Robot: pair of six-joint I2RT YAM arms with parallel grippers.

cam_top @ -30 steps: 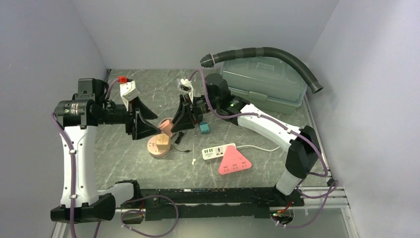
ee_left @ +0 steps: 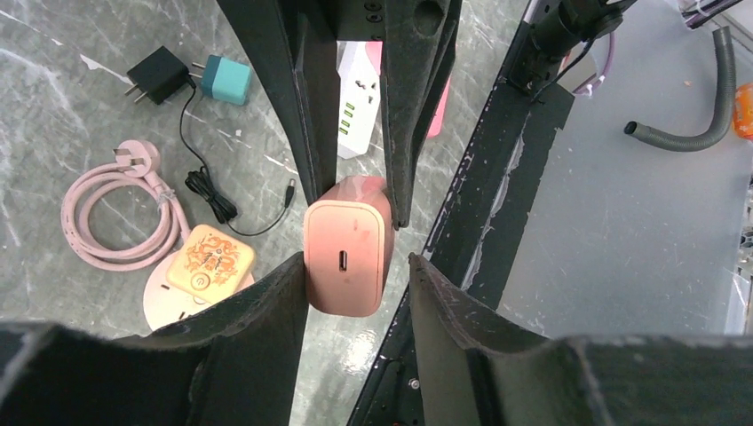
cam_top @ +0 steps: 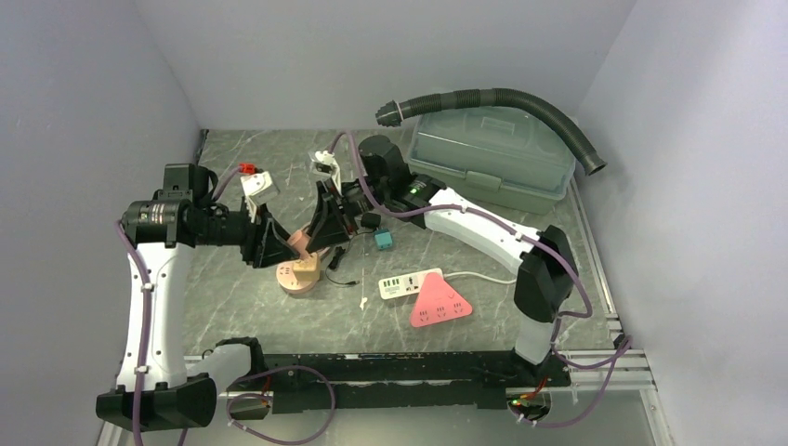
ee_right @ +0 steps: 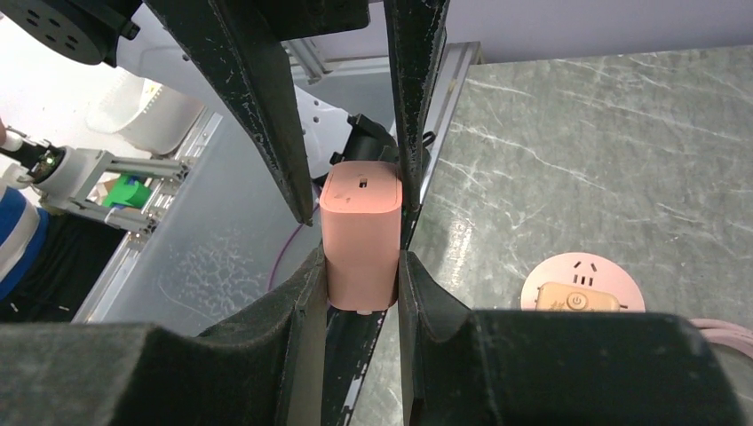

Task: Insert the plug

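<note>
A pink block-shaped plug (ee_left: 344, 266) is held above the table between the two arms. My right gripper is shut on the plug, a finger against each side in the right wrist view. My left gripper stands open around the plug's other end; one finger is at its side, and a gap separates the other finger from it. A small slot shows in the plug's end face, and its prongs cannot be made out. The round pink socket (cam_top: 291, 281) lies below, carrying a yellow plug (ee_left: 210, 264).
A coiled pink cable (ee_left: 78, 213), a black adapter (ee_left: 162, 74) and a teal charger (ee_left: 225, 80) lie nearby. Farther right are a white power strip (cam_top: 397, 285) and a pink triangular one (cam_top: 439, 304). A green box (cam_top: 492, 153) stands at the back right.
Both arms have drawn together: the left gripper has moved right, while the right gripper has shifted left with the plug. The left fingers now reach around the plug's end.
</note>
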